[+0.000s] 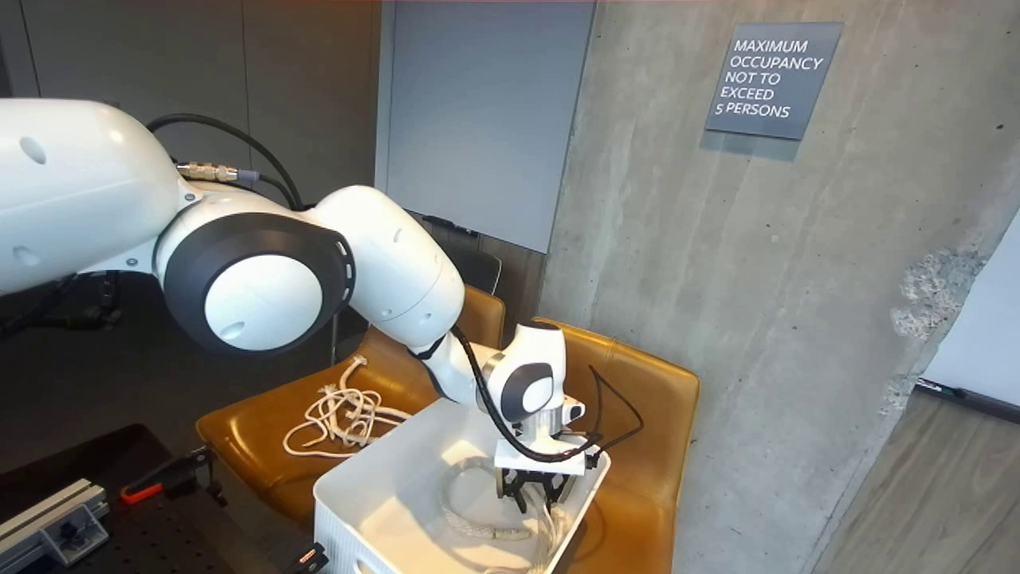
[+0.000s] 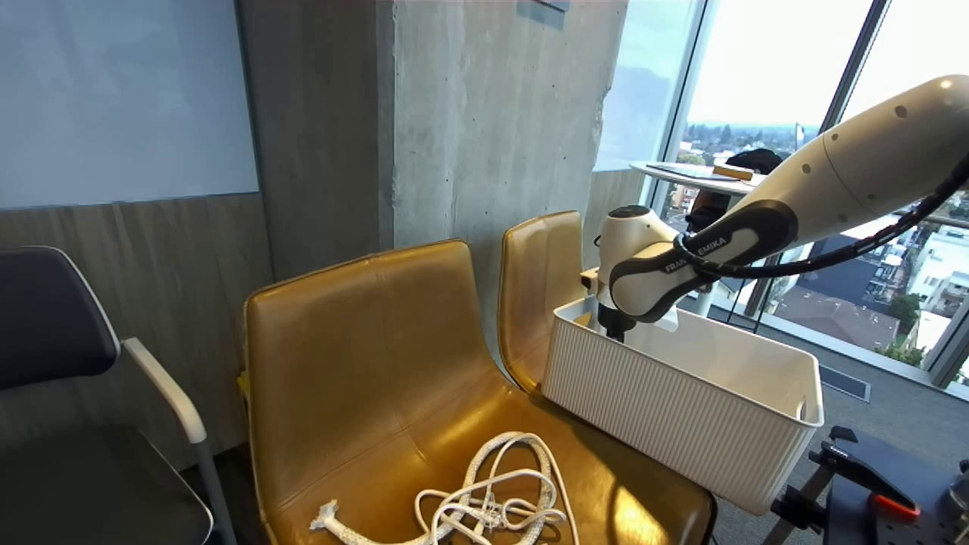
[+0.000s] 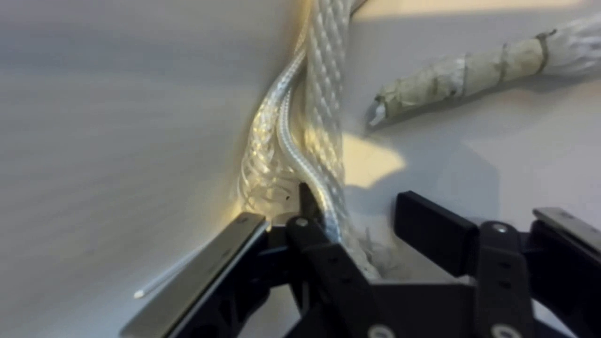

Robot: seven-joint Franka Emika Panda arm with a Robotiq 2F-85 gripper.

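My gripper (image 1: 535, 505) reaches down into a white ribbed bin (image 2: 672, 418), close to one inner wall. In the wrist view its fingers stand apart above the bin's floor. A flat braided white rope (image 3: 327, 84) runs between the gripper's fingers (image 3: 431, 228), nearer the left one, and a thin white cord (image 3: 298, 157) passes by that left finger. To the right a taped rope end (image 3: 467, 79) lies apart from the fingers. Another tangle of white rope (image 2: 515, 439) rests on a tan chair seat outside the bin.
Tan chairs (image 2: 363, 363) stand under and beside the bin, with a concrete wall (image 1: 765, 316) behind. The bin's wall (image 3: 112, 141) is close on the gripper's left. A dark table with a clamp (image 2: 867, 477) stands near the bin's other end.
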